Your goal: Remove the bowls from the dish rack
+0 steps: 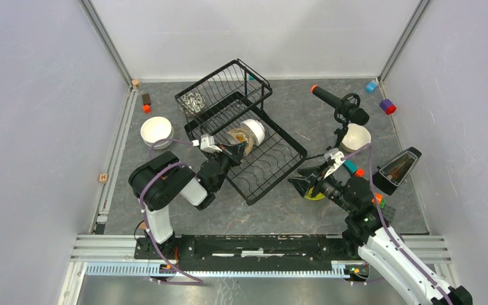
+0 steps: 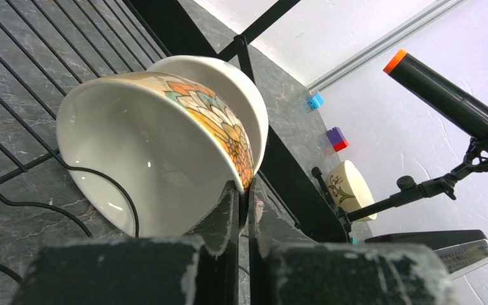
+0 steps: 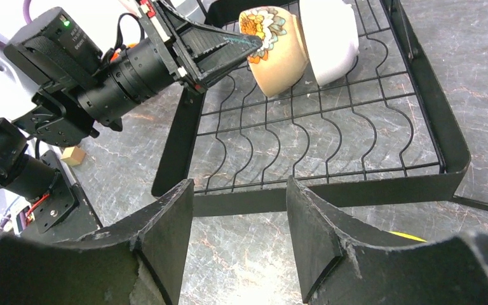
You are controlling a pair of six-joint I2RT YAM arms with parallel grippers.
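The black two-tier dish rack point(image 1: 278, 177) stands in the middle of the table. On its lower tier, a patterned bowl point(image 2: 133, 146) leans on its side beside a white bowl point(image 2: 248, 95). My left gripper is shut on the rim of the patterned bowl, which is still among the rack's wires. In the right wrist view the patterned bowl point(image 3: 276, 51) shows its flowered outside against the left fingers point(image 3: 232, 46). To the right of the rack, clear of the bowls, my right gripper stands open with nothing between its fingers.
White bowls point(image 1: 157, 130) sit stacked on the table at left. A yellow object point(image 1: 316, 193) is under the right gripper. At right are a cream bowl point(image 1: 356, 137), a black stand point(image 1: 343, 105) and a toaster-like box point(image 1: 398, 171). The front table area is bare.
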